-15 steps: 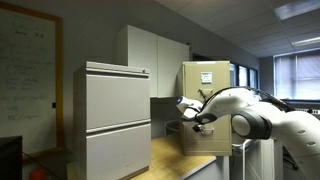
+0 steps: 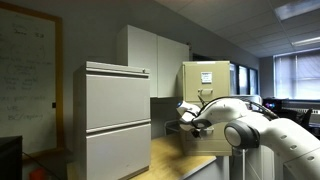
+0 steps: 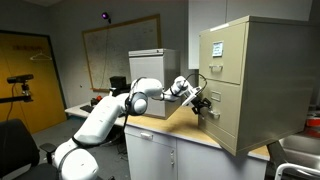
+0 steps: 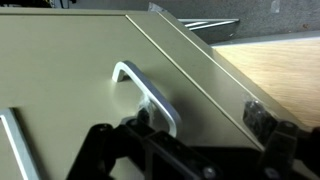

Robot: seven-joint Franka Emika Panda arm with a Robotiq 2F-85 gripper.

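A beige filing cabinet (image 3: 262, 85) stands on the wooden counter, its drawers shut. My gripper (image 3: 204, 103) is at the drawer front, low on the cabinet. In the wrist view the gripper is open, its dark fingers spread wide apart. A silver drawer handle (image 4: 146, 90) reaches down to the left finger; whether they touch I cannot tell. The right finger (image 4: 262, 120) is over the cabinet's edge side, with the handle's lower end between the two fingers. A second handle (image 4: 18, 142) shows at the left edge.
A grey two-drawer cabinet (image 2: 117, 120) stands on the counter (image 2: 168, 158), further along. Counter surface between the two cabinets is partly clear. White wall cupboards (image 2: 155, 62) hang above. A sink (image 3: 298, 155) lies beyond the beige cabinet.
The arm has sunk slightly, its elbow lower than a second ago, and the gripper has shifted down a little along the cabinet front. The cabinet looks unmoved.
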